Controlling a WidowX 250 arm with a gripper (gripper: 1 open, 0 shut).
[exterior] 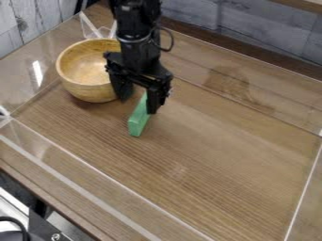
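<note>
My dark gripper (134, 93) hangs from the top of the view, its two fingers spread open just right of a tan bowl. A green strip-like object (139, 120) lies on the wooden surface beneath the gripper, its upper end near the fingers. Whether a finger touches it is unclear.
The tan bowl (85, 58) sits at the upper left, close to the gripper. The wooden tabletop (227, 169) is clear to the right and in front. A dark area with cables lies beyond the table's left edge.
</note>
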